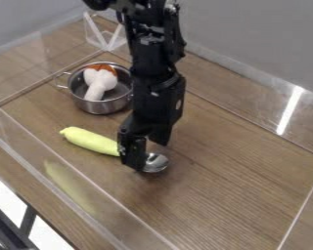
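The black gripper (144, 146) hangs low over the middle of the wooden table, its fingers down beside a small shiny metal piece (156, 163) on the surface. Whether it is open or shut is hard to see. A pale yellow-green elongated object (87, 139) lies just left of the gripper, its right end partly hidden behind it.
A steel pot (109, 103) with white items and something orange stands behind at the left. A clear acrylic stand (105, 34) is at the back. The right side of the table (245, 186) is clear, bounded by a wall at the back.
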